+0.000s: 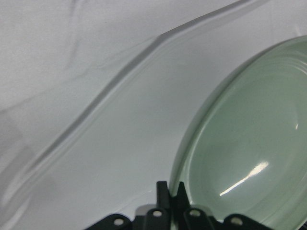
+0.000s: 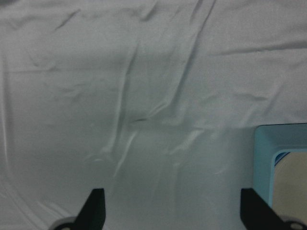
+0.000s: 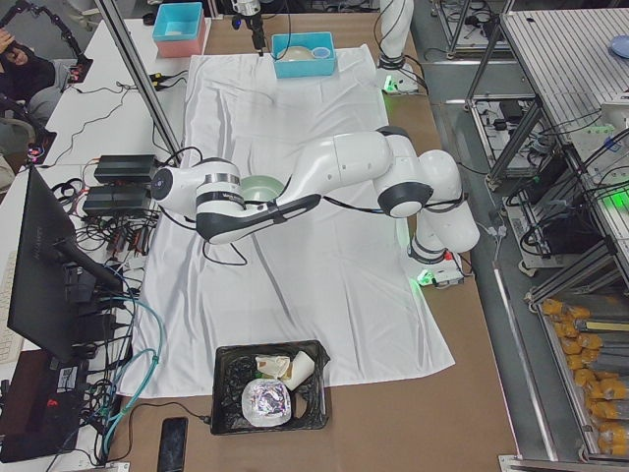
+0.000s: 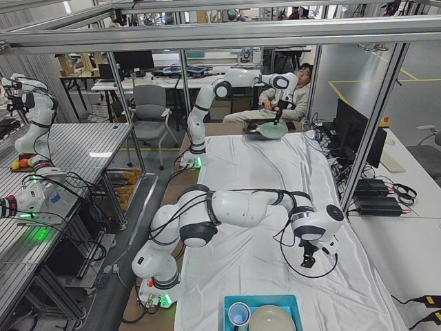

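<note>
A pale green plate [image 1: 249,129] is held over the white cloth; my left gripper is shut on its rim, as the left wrist view shows. In the camera left view the plate [image 3: 261,185] is partly hidden behind the left arm; in the camera right view it [image 4: 272,131] hangs at the far end of the cloth. My right gripper is open above bare cloth, with a light blue bin [image 2: 264,158] to its right, holding a beige dish [image 4: 274,320] and a blue cup [image 4: 239,312].
A black tray [image 3: 225,393] with a foil-covered item and white objects sits at the near end of the cloth. A monitor [image 3: 39,256], cables and power boxes crowd the left side. The middle of the cloth [image 3: 295,275] is clear.
</note>
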